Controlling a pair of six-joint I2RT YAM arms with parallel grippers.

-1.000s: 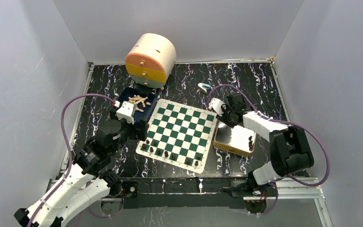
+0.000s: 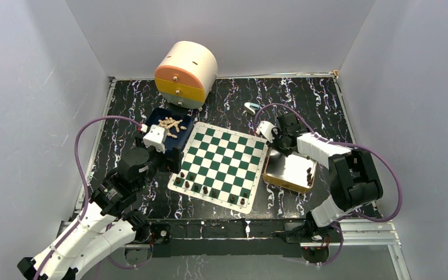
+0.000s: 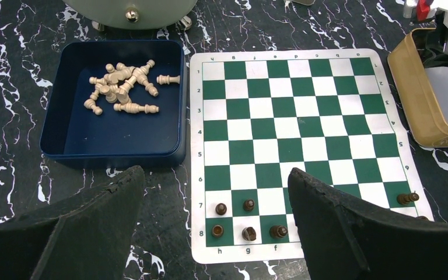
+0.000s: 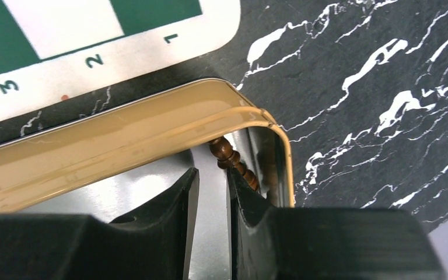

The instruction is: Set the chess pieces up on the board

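The green-and-white chess board [image 2: 224, 166] lies mid-table, with several dark brown pieces [image 3: 278, 231] standing along its near edge. My right gripper is in the tan tray [image 4: 111, 149], its fingers a narrow gap apart and nothing clearly between them. A dark brown piece [image 4: 224, 151] lies in the tray's corner, partly covered by the right-hand finger; whether they touch is unclear. Light wooden pieces [image 3: 125, 87] lie heaped in the navy tray [image 3: 116, 160]. Wide open and empty, my left gripper hangs over the left side of the board.
More dark pieces [image 2: 310, 175] lie at the tan tray's right side. A rounded drawer box [image 2: 186, 73] stands behind the navy tray. One small white-and-teal object [image 2: 252, 108] lies behind the board. Most of the board's middle is bare.
The right arm has shifted slightly to the left, its gripper staying at the tan tray's far end. My left arm and the pieces on the board look unmoved.
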